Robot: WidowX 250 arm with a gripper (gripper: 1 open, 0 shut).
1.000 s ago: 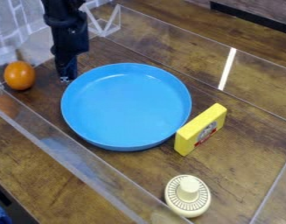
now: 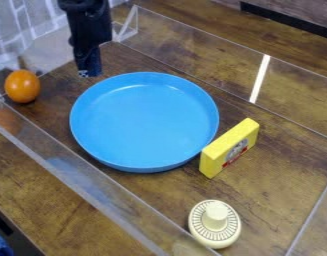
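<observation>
My gripper (image 2: 87,70) hangs at the top left over the wooden table, just above and left of a large blue plate (image 2: 143,122); its dark body is seen from the side and its fingers look shut, with nothing visible between them. An orange round object (image 2: 22,86) sits at the left, below and left of the gripper.
A yellow box (image 2: 229,147) stands right of the plate, and a cream round item with a knob (image 2: 214,222) is near the bottom. Clear rails or panels cross the lower left and right. The table's upper right (image 2: 286,80) is clear.
My gripper has moved slightly up and to the right. The plate and the other objects have not visibly moved.
</observation>
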